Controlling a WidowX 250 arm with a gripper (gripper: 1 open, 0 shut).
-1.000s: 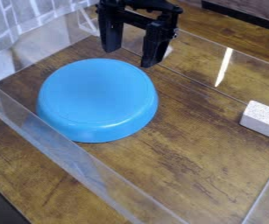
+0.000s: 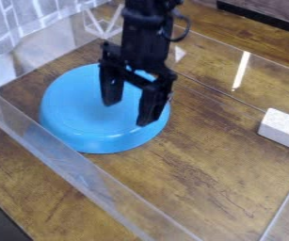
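A dark gripper [image 2: 132,99] reaches down from the top of the camera view over a large light-blue round disc [image 2: 77,113], its fingers spread apart and hanging above the disc's middle and right side. Nothing shows held between the fingers. Whether the fingertips touch the disc cannot be told.
A white block [image 2: 285,129] lies on the wooden surface [image 2: 210,179] at the right edge. Clear plastic walls run along the left and lower-left. The wood to the right of and below the disc is clear.
The gripper has moved downward in the picture, from above the disc's far edge to over the disc. The disc and white block have stayed put.
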